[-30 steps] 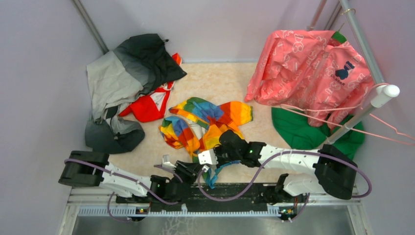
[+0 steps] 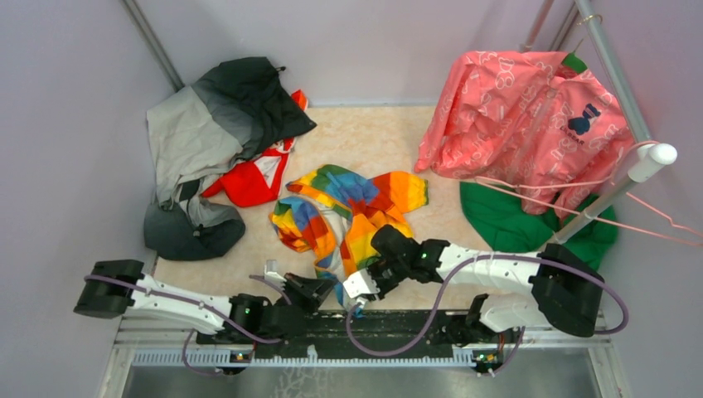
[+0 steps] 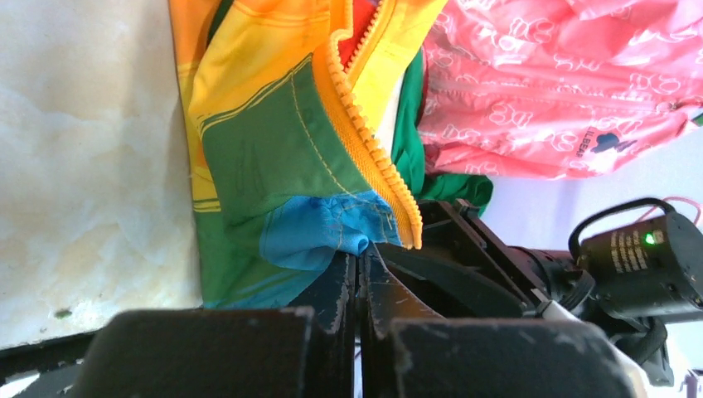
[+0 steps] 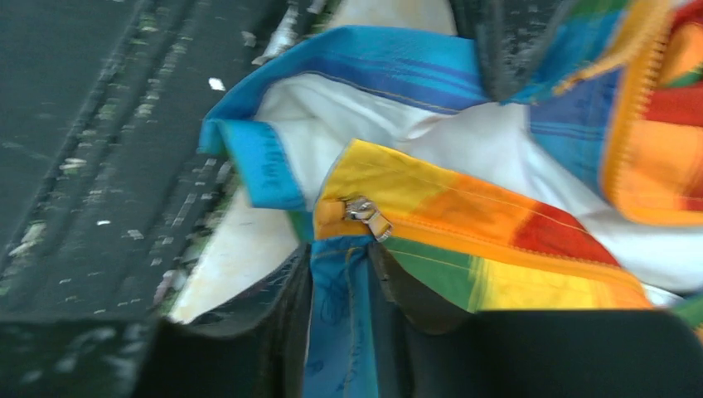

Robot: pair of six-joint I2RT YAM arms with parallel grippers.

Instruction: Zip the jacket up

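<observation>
The rainbow jacket (image 2: 365, 199) lies spread at the centre of the table, its near end under both grippers. In the left wrist view its orange zipper tape (image 3: 365, 124) runs down to a free end beside my left gripper, which is shut, with no cloth clearly between its fingers. In the right wrist view the metal zipper slider (image 4: 369, 215) sits on the other front's tape, just beyond my right gripper, whose fingers stand part open around a blue hem. Whether they touch it is unclear.
A grey jacket (image 2: 199, 133) and red cloth lie at left. A pink jacket (image 2: 522, 116) hangs at right over green cloth (image 2: 497, 215), beside a white-capped pole (image 2: 613, 195). Bare table (image 2: 356, 137) shows behind the rainbow jacket.
My left arm has drawn a little to the left, and my right gripper has moved slightly down and forward toward the table's near edge. More of the jacket's near part shows.
</observation>
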